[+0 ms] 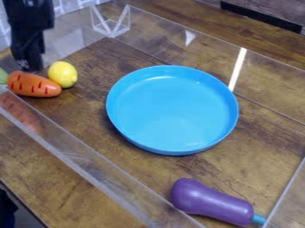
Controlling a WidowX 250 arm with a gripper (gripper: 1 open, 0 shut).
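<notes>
A dark gripper (31, 49) reaches in at the top left, blurred, its fingers just above a toy carrot (35, 85); whether it is open or shut is unclear. A yellow lemon (63, 74) lies beside the carrot. A blue round plate (172, 109) sits in the middle, empty. A purple eggplant (213, 200) with a teal stem lies at the bottom right.
Clear low walls (149, 201) enclose the wooden work surface (107, 160). The carrot's light green top shows at the left edge. Bare wood surrounds the plate.
</notes>
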